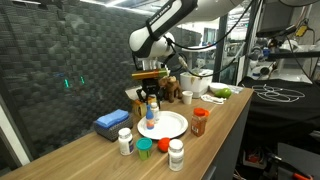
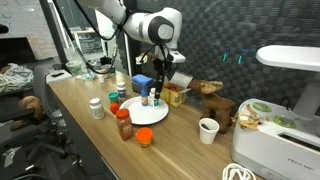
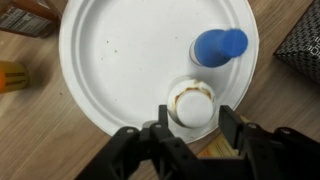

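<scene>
A round white plate [image 3: 125, 60] lies on the wooden table, and two small bottles stand on it near its rim. One has a white cap [image 3: 194, 107]; the other is a blue bottle [image 3: 213, 48]. In the wrist view my gripper stands open, its dark fingers to the left and right of the white cap with gaps showing. Exterior view 1 has the gripper [image 1: 153, 93] pointing down right over the white-capped bottle [image 1: 155, 106], beside the blue one [image 1: 150, 117]. How far down the fingers reach is hard to tell.
Around the plate stand a green cup [image 1: 144, 147], white-lidded jars [image 1: 176, 154], a red-orange jar [image 1: 199, 122] and a dark grey box with a blue cloth on top. A cardboard box [image 2: 176, 92], a brown toy animal [image 2: 216, 104] and a white mug [image 2: 208, 130] lie behind it.
</scene>
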